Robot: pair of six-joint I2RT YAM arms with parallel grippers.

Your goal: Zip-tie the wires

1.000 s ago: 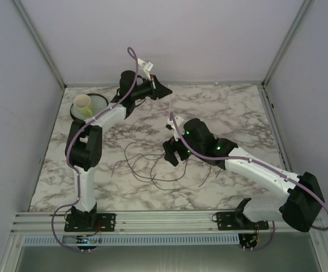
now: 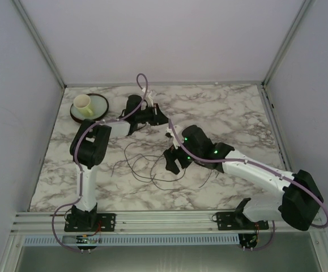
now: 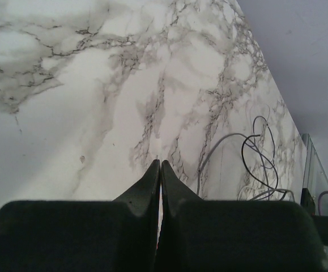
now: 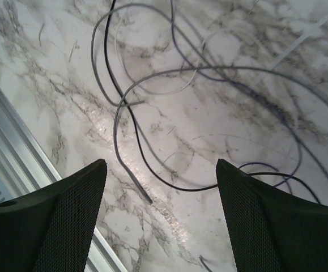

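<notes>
Loose grey, black and pale wires (image 2: 152, 178) lie in tangled loops in the middle front of the table, also under the right gripper in the right wrist view (image 4: 118, 130). My left gripper (image 2: 158, 119) is over the back middle of the table, shut with nothing visible between its fingertips. My right gripper (image 2: 172, 158) is low over the wires, its fingers apart in the right wrist view (image 4: 159, 181), nothing clearly held between them. A pale, blurred strip, perhaps a zip tie, shows at the upper right of the right wrist view (image 4: 299, 39).
A pale mug (image 2: 83, 106) on a dark-rimmed plate (image 2: 99, 113) stands at the back left. The back right of the marble table (image 2: 231, 102) is clear. Walls enclose the sides and back, with a metal rail along the front edge.
My left gripper has moved down the top view, toward the front, from the back. The right gripper has shifted slightly frontward and down.
</notes>
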